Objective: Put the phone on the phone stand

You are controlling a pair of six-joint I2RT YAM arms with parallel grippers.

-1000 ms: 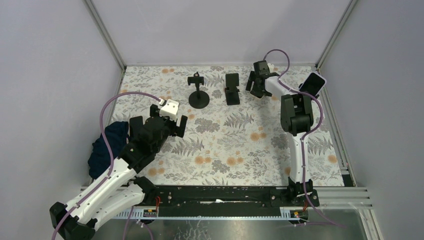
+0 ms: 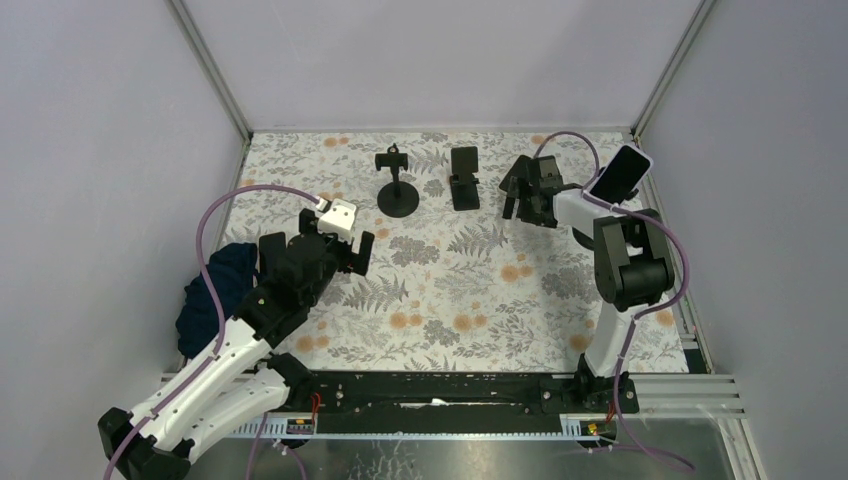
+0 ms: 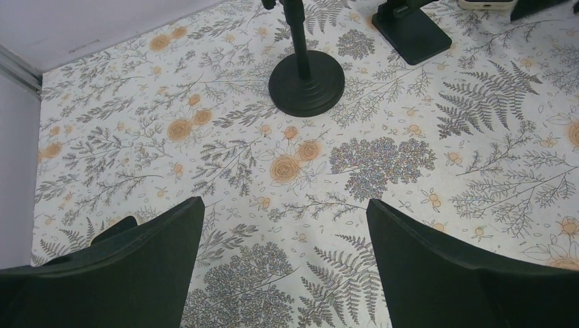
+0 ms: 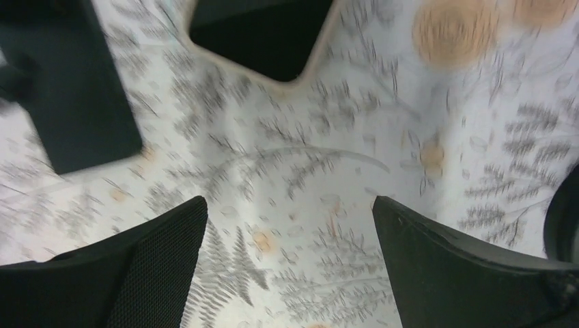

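Observation:
A phone [image 4: 266, 27] lies on the table in the right wrist view, blurred, beyond my right gripper, whose fingers are apart with nothing between them. A flat black stand [image 2: 464, 178] stands left of it, and further left a round-based black stand [image 2: 397, 195]. Another phone, white-edged [image 2: 620, 176], rests on a dark holder at the right edge. My left gripper hangs open over bare table at the left, nothing between its fingers.
A dark cloth [image 2: 215, 300] lies at the left edge. The middle and front of the table [image 2: 450, 310] are clear. Walls bound the back and sides.
My right gripper has drawn back toward the front and right, away from the phone near the back. The left arm has not moved.

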